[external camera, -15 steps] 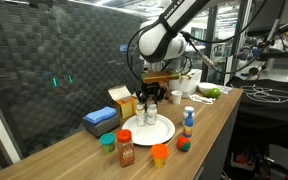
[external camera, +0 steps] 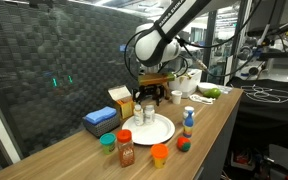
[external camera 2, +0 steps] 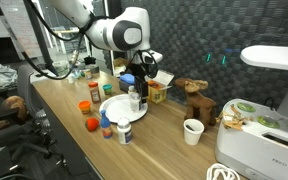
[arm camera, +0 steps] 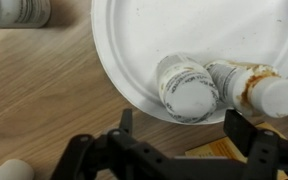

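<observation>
Two white-capped bottles stand close together on a round white plate point(external camera: 162, 132). In the wrist view, one white bottle point(arm camera: 187, 88) lies below the gap of my gripper, and the second bottle point(arm camera: 252, 88), with orange-brown marks, sits right beside it. Dark fingertips point(arm camera: 123, 121) stand wide apart, with clear space on both sides of the nearer bottle, so the gripper is open and grips nothing. From the side, the gripper point(external camera: 150, 97) hovers just above the bottle tops. The second exterior view shows the bottles point(external camera 2: 134, 102) partly overlapping each other.
A yellow box point(external camera: 122, 100) and a blue container point(external camera: 101, 115) stand close behind the plate. Around it are a green cup point(external camera: 108, 142), a red-lidded jar point(external camera: 126, 148), an orange cup point(external camera: 159, 154), a tomato point(external camera: 184, 144) and a blue-white bottle point(external camera: 188, 124).
My gripper has risen a little from the bottle tops, and its fingers look wider apart. Both bottles remain standing on the plate.
</observation>
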